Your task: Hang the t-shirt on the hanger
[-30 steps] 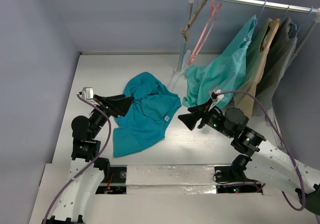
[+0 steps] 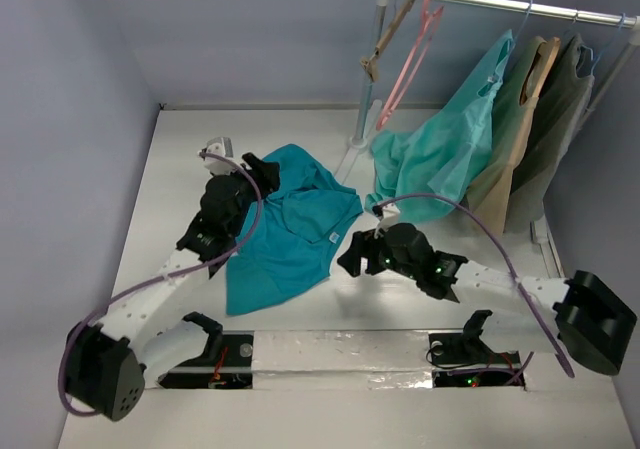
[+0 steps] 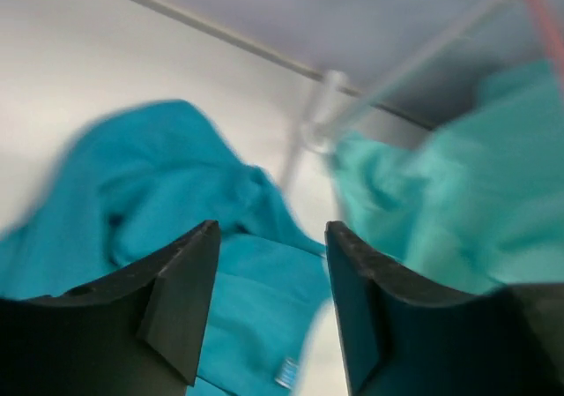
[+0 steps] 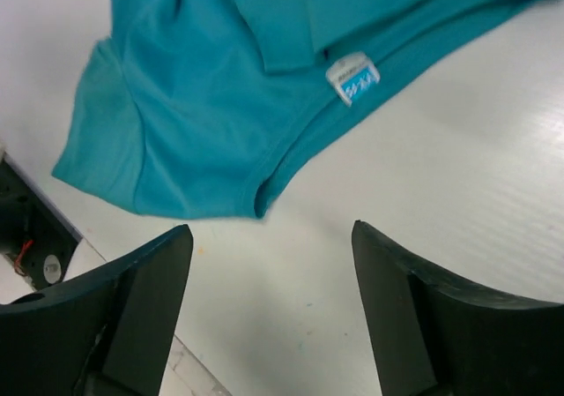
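A crumpled teal t-shirt (image 2: 285,254) lies on the white floor, a small label on its edge. My left gripper (image 2: 261,167) hovers over its upper left part; in the blurred left wrist view its fingers stand part open, with teal cloth below and nothing seen held. My right gripper (image 2: 358,254) is open near the shirt's lower right, low above bare floor beside a folded edge of the shirt (image 4: 185,149). A pink hanger (image 2: 410,59) and a wooden hanger (image 2: 390,34) hang at the rail's left end.
The clothes rail (image 2: 500,2) carries a light teal garment (image 2: 440,139), an olive one (image 2: 515,139) and a grey one (image 2: 560,129) on the right. Its post and foot stand behind the shirt. Bare floor lies left of the shirt and in front of the right garments.
My left arm has swung up and right, over the shirt. My right gripper has moved left and down toward the shirt's right edge. The shirt is unchanged.
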